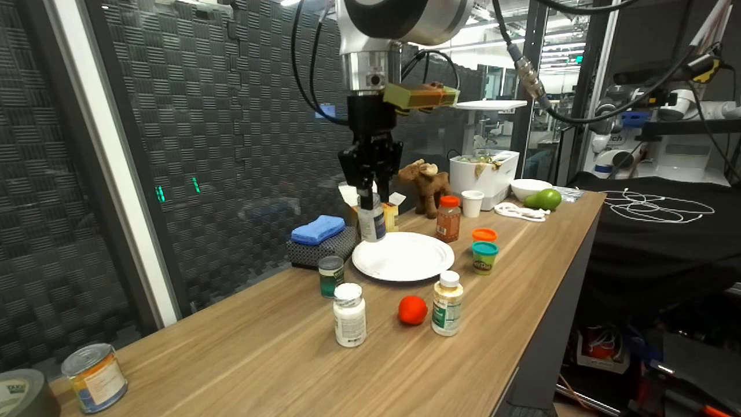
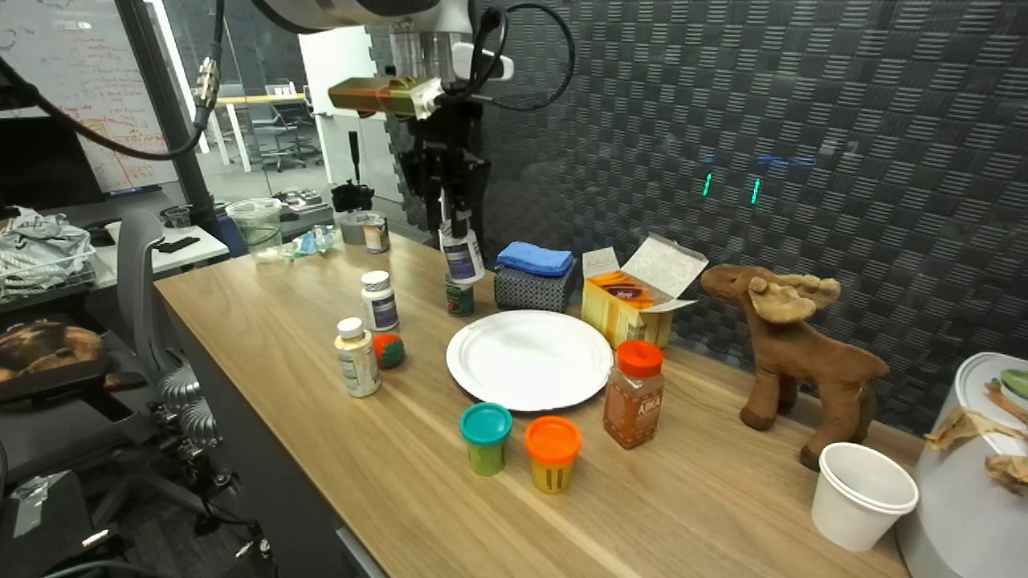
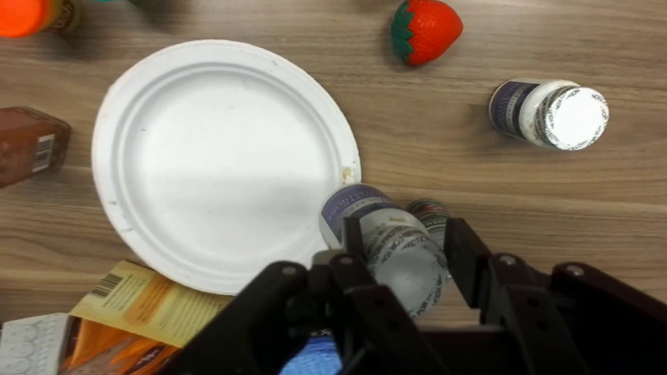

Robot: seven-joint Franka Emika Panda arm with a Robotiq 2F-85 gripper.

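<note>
My gripper is shut on a white bottle with a purple label (image 3: pixel 356 203), its silvery top between the fingers. In exterior view 2 this bottle (image 2: pixel 463 258) hangs in the air, slightly tilted, clear of the table. The white plate (image 1: pixel 399 260) lies flat and bare; from the wrist camera the bottle overlaps its edge. A second white bottle (image 3: pixel 531 112) stands on the wood, apart from the gripper. Partly hidden below the held bottle is a small green-labelled jar (image 2: pixel 459 297).
A strawberry (image 3: pixel 431 31) and a white-capped bottle (image 1: pixel 446 306) stand toward the front. Beyond the plate are a spice jar (image 2: pixel 633 395), two dough tubs and an open tea box (image 2: pixel 631 299). A blue cloth (image 1: pixel 318 229) tops a grey box. The table's left part has a can and a roll of tape on it.
</note>
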